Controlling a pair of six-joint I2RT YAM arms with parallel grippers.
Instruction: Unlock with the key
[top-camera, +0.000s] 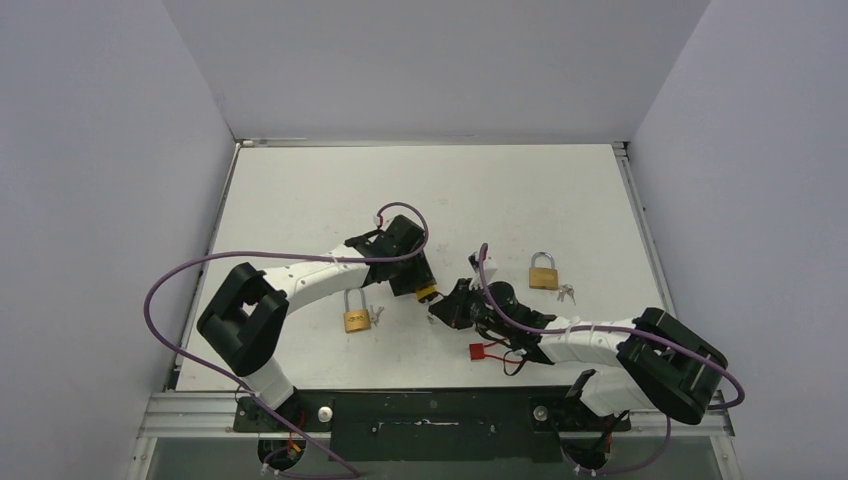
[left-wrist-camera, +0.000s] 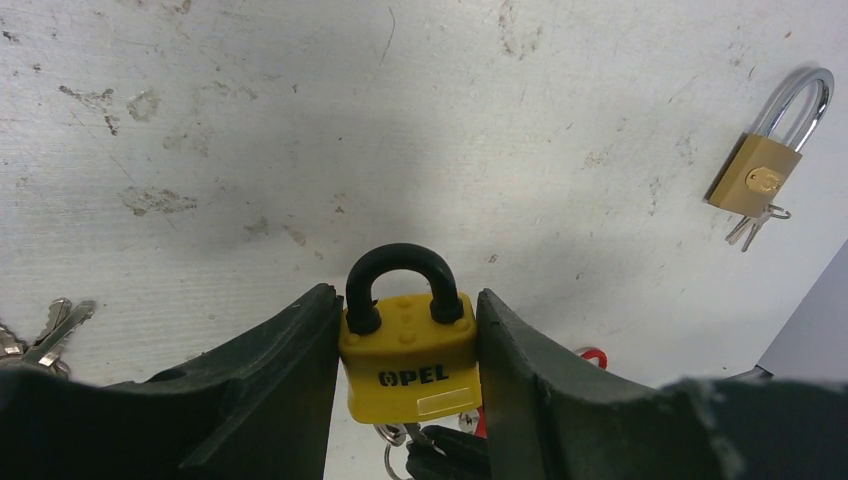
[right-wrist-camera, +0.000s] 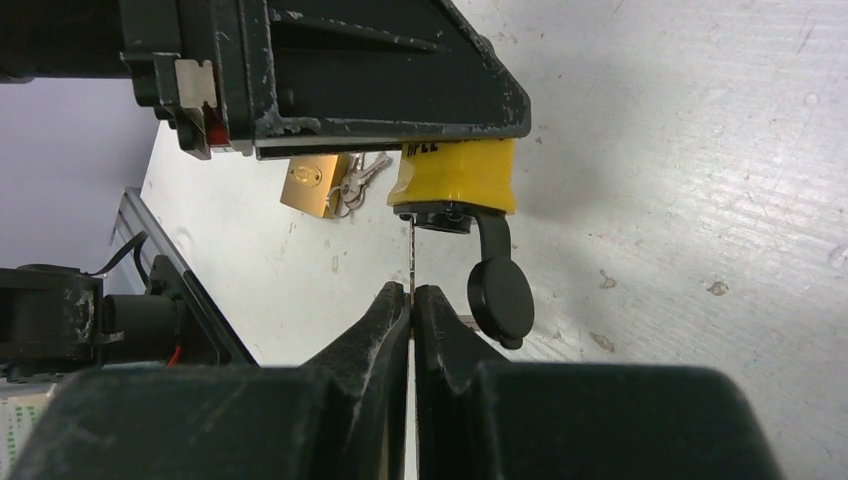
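A yellow padlock (left-wrist-camera: 408, 370) with a black shackle is clamped above the table, my left gripper shut on it. In the right wrist view the padlock's (right-wrist-camera: 460, 175) bottom faces my right gripper, its black keyhole cover (right-wrist-camera: 501, 300) hanging open to one side. My right gripper is shut on a thin key (right-wrist-camera: 411, 255), seen edge-on. The key's upper end reaches the padlock's underside near the left edge of the dark keyhole area. Whether it touches or has entered the slot I cannot tell.
Brass padlocks with keys lie on the table, one at left (top-camera: 357, 320) and one at right (top-camera: 543, 278). A red padlock (top-camera: 476, 352) lies just in front of the right arm. The back of the table (top-camera: 430, 180) is clear.
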